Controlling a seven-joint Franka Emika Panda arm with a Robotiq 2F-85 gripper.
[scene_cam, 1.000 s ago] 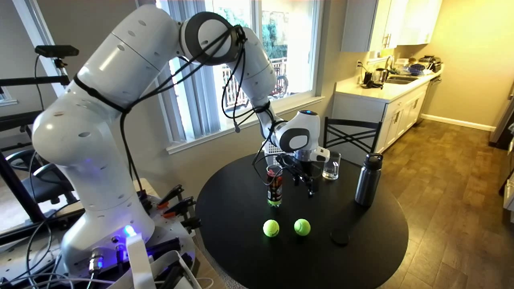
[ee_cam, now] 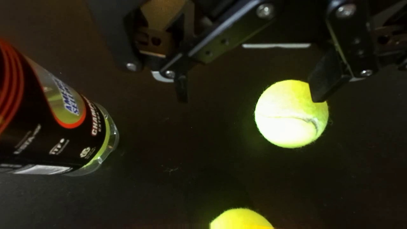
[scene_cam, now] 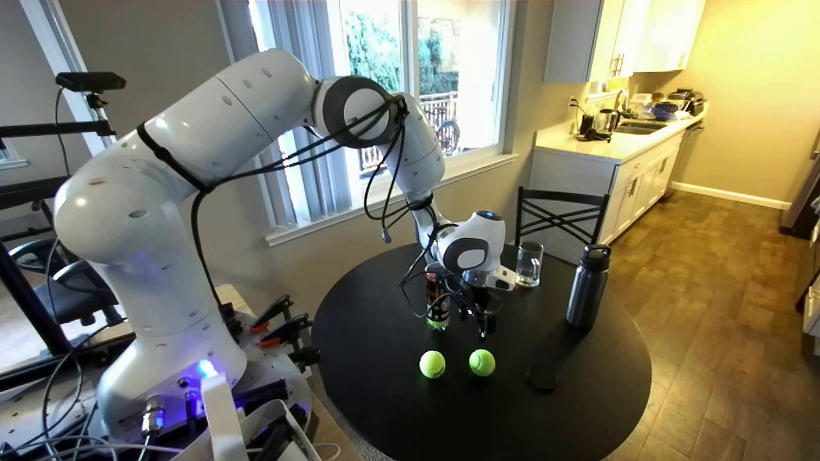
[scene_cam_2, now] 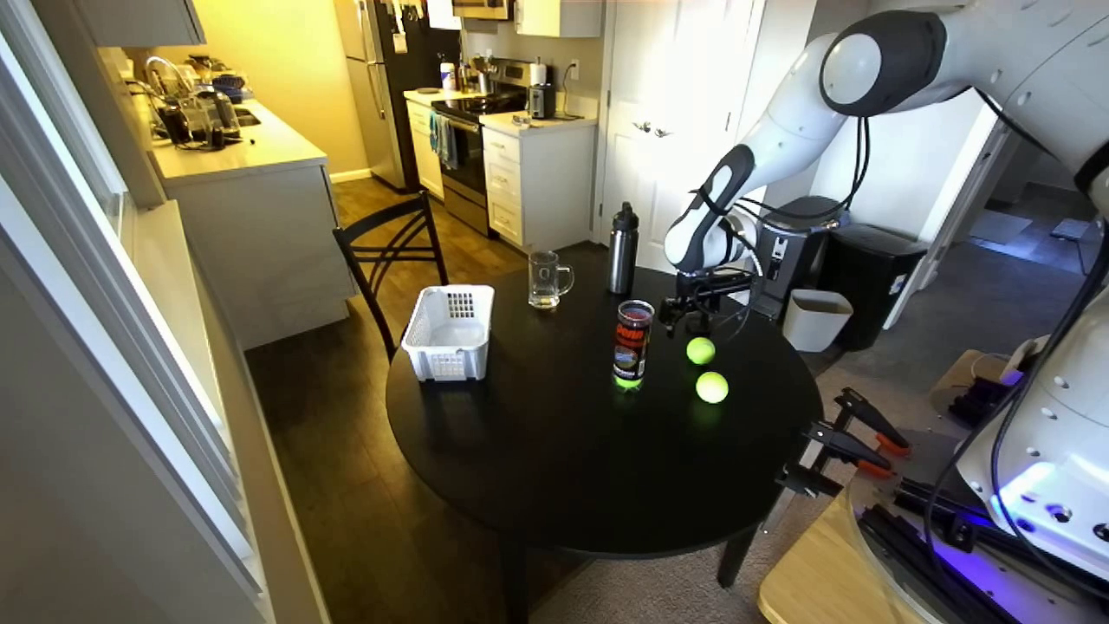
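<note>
Two yellow-green tennis balls rest apart on the round black table. In the wrist view one tennis ball lies below and partly behind the right finger; the other ball is cut off by the bottom edge. My gripper is open, its fingers spread wide with nothing held between them. A clear tennis-ball can with a black and red label is at the left of that view. It stands upright on the table in exterior view 2, beside my gripper.
A white basket sits at the table's window side. The glass mug and steel bottle stand toward the kitchen edge. A black round lid lies near the balls. The table's near part in exterior view 2 is clear.
My gripper has come down toward the table and nearer the balls, shifting slightly left in exterior view 1. The balls and the can have stayed put.
</note>
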